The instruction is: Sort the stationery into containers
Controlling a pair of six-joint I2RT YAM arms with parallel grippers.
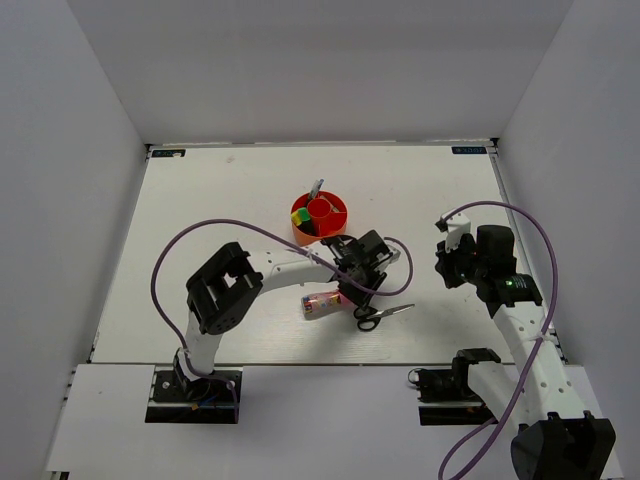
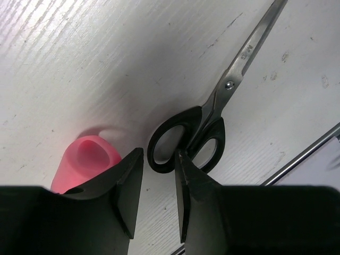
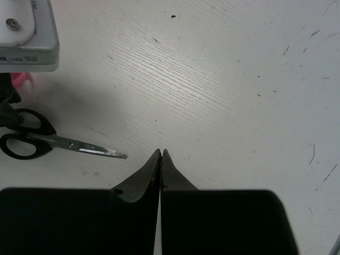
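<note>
Scissors with black handles [image 2: 187, 139] lie on the white table, blades pointing away from my left gripper. That gripper hangs low over the handle end, open, one fingertip overlapping a handle loop in the left wrist view. Beside its other finger stands the hollow end of a pink object [image 2: 85, 162]; from above, the patterned body [image 1: 318, 305] of a pink item shows left of the scissors. An orange-red round container [image 1: 314, 238] holds a red cup and several small items. My right gripper is shut, with nothing showing between its fingers, right of the scissors.
The left forearm [image 1: 285, 268] crosses between the container and the pink item. Bare table [image 1: 215, 175] spreads at the back left and back right. The table's front edge [image 1: 300, 364] runs close in front of the scissors.
</note>
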